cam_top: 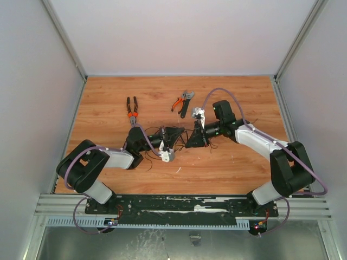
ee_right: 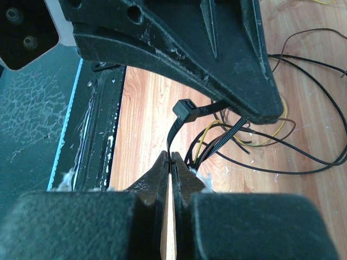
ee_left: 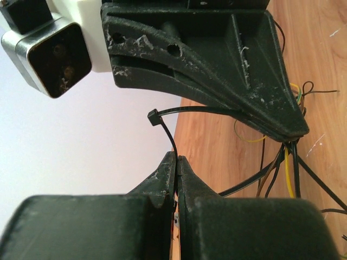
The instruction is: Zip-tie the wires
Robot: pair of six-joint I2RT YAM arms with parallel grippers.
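A black zip tie runs between my two grippers, and its small square head (ee_left: pixel 154 117) shows clearly in both wrist views. My left gripper is shut, with a thin strap of the tie between its fingertips. Close across from it, my right gripper is shut as well, and the strap below the head comes down into its fingertips. A ribbed part of the zip tie (ee_right: pixel 227 137) lies against the bundle of black, yellow and brown wires (ee_right: pixel 201 146). The grippers partly cover the bundle, so how far the tie encircles it cannot be told.
Orange-handled pliers (cam_top: pixel 132 111) lie at the back left of the wooden table. Smaller orange pliers (cam_top: pixel 178 103) and a dark wrench (cam_top: pixel 186 104) lie at the back middle. Loose wire ends spread around the grippers. The table's front is clear.
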